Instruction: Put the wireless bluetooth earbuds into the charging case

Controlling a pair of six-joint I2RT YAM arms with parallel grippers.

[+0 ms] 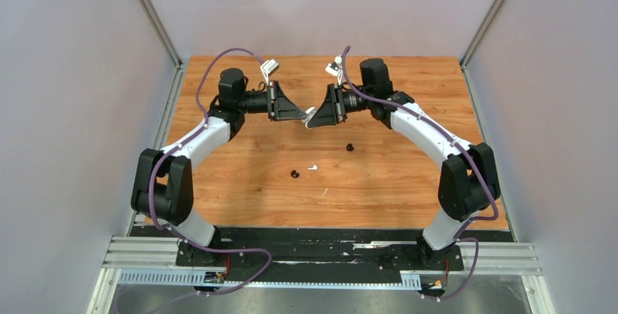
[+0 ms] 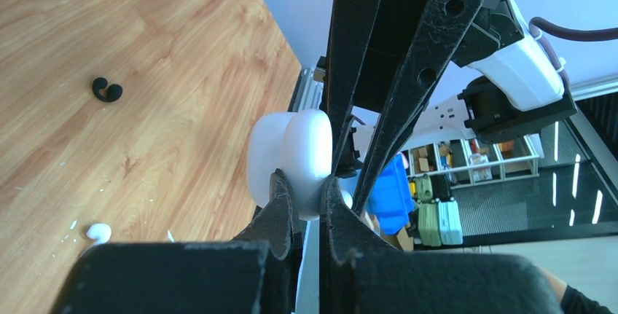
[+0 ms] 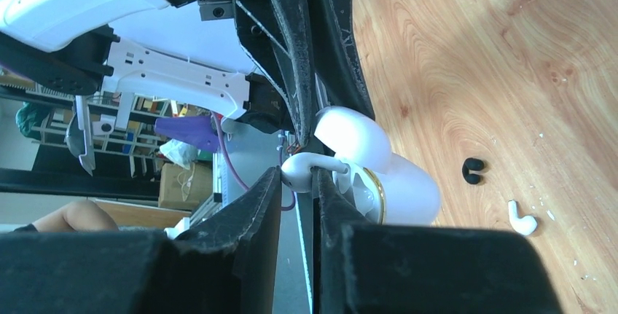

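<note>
Both grippers meet above the table's middle. My left gripper is shut on the white charging case (image 2: 306, 146). In the right wrist view that case (image 3: 412, 190) has its lid up and its gold-rimmed inside showing. A white earbud (image 3: 299, 172) is at the fingertips of my right gripper, its stem reaching toward the case's opening; whether it is in a slot I cannot tell. The other white earbud (image 3: 522, 221) lies on the table (image 1: 240, 183).
Two small black pieces (image 1: 295, 173) (image 1: 350, 147) lie on the table, with a thin white bit (image 1: 325, 191) near the front. The rest of the wooden top is clear.
</note>
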